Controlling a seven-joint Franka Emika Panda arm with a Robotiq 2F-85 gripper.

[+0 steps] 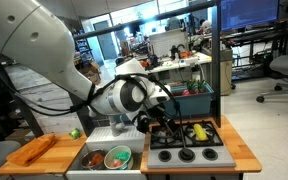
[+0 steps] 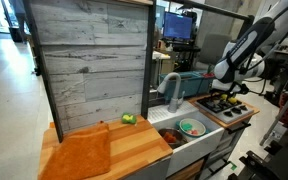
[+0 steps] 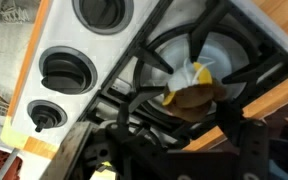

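Note:
A small brown thing with a yellow and white top shows over a burner in the wrist view; what it is, I cannot tell. My gripper reaches in from the bottom of that view, its fingers apart on either side of the brown thing, with no clear contact. In exterior view 1 the gripper hangs low over the left side of the stove, and its fingertips are hard to make out. A yellow object lies on the stove's right back burner.
Left of the stove is a sink holding a greenish bowl. An orange cloth covers part of the wooden counter. Behind the stove stands a blue-green bin with several items. Dark knobs line the stove's front.

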